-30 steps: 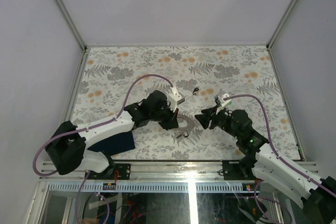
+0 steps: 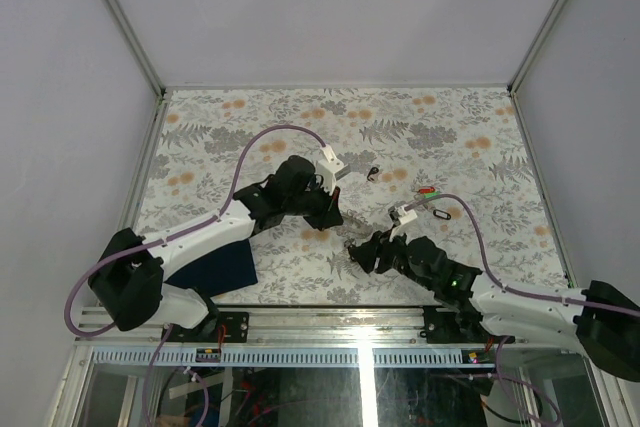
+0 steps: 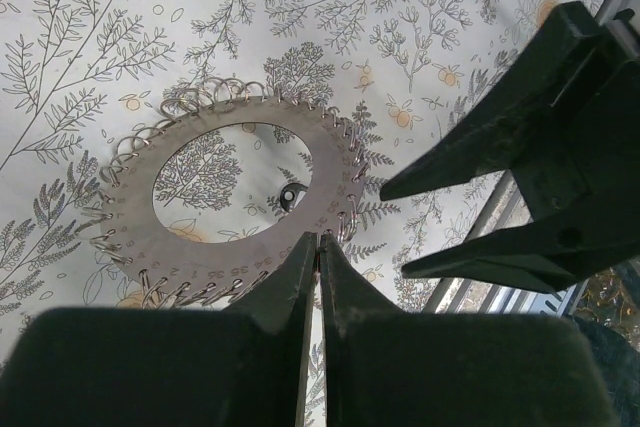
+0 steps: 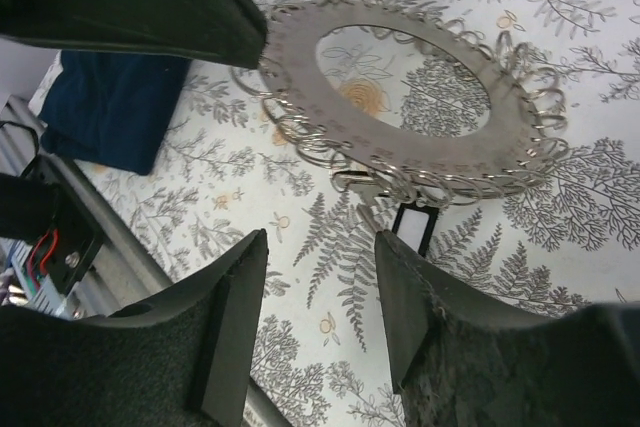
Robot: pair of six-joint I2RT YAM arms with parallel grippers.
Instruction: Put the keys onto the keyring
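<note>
My left gripper is shut on the near rim of a flat metal keyring (image 3: 140, 182), an oval plate edged with several wire loops, held above the table. In the right wrist view, the keyring (image 4: 300, 67) is tilted. Below its loops shows a black tag with a white face (image 4: 414, 227) and a bit of metal beside it; I cannot tell whether they hang from a loop. My right gripper is open, its fingers apart below the loops, nothing clearly held. Through the keyring's hole in the left wrist view shows a small black piece with a round eye (image 3: 290, 196).
A small dark key-like item (image 2: 373, 173) lies further back. Green-and-red (image 2: 428, 191) and black-framed tags (image 2: 441, 214) lie to the right. A dark cloth (image 2: 225, 269) covers the front left. The back of the table is clear.
My right gripper has moved left and toward the front, now covering the tag below the keyring. The left gripper rose slightly in the picture.
</note>
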